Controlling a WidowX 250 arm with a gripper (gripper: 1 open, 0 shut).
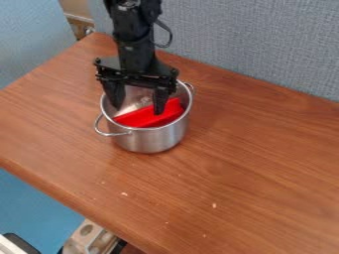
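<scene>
A steel pot [149, 140] with wire handles stands on the wooden table. A red object [150, 115] lies inside it. My black gripper [138, 99] hangs from above over the pot, open, its two fingers reaching down just inside the rim on either side, the right one close over the red object. Whether it touches the red object I cannot tell.
The table [252, 179] is clear to the right and in front of the pot. A grey padded panel [252, 45] runs along the back, and a blue one [34, 50] is at the left. Some fixture parts show below the table's lower-left edge.
</scene>
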